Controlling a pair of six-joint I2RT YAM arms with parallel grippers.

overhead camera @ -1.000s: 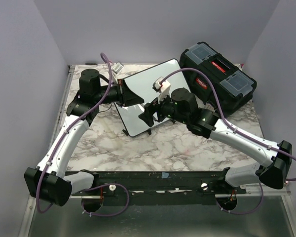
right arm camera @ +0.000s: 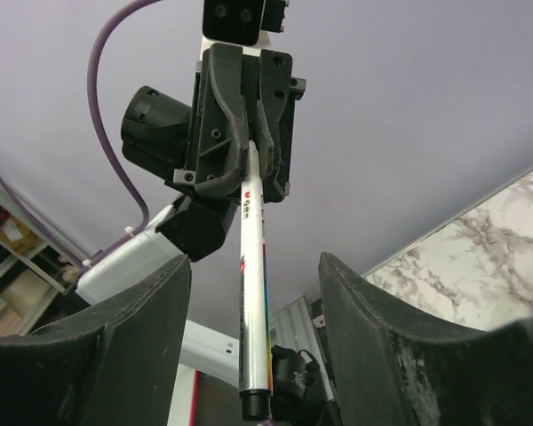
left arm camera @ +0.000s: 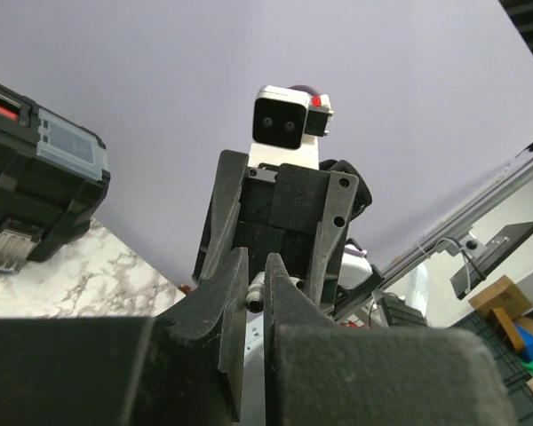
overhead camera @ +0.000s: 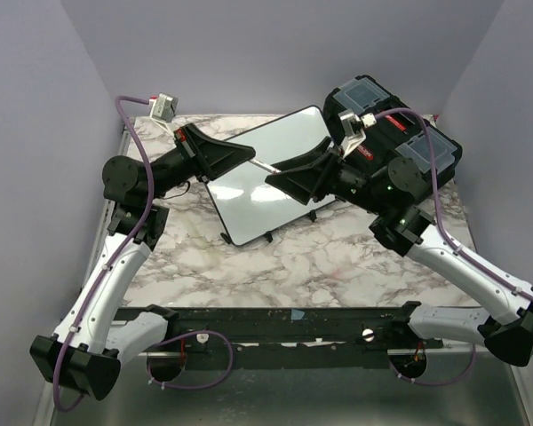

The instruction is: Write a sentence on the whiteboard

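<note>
A slim white marker (right arm camera: 253, 293) with a dark tip is held in the shut fingers of my left gripper (overhead camera: 247, 153), seen at its far end in the right wrist view. The marker reaches across to my right gripper (overhead camera: 286, 180), whose fingers are spread around its other end, apart from it in the right wrist view. In the left wrist view the left fingertips (left arm camera: 256, 266) meet at the marker's end, with the right gripper behind. The whiteboard (overhead camera: 262, 209) lies tilted on the marble table beneath both arms.
A black toolbox (overhead camera: 400, 142) stands at the back right, beside the whiteboard. The front of the marble table (overhead camera: 293, 275) is clear. Grey walls enclose the left, back and right.
Both grippers have risen and shifted: the left arm moved leftward with the marker, and the right arm swung from lower centre to the right, its gripper now around the marker's end.
</note>
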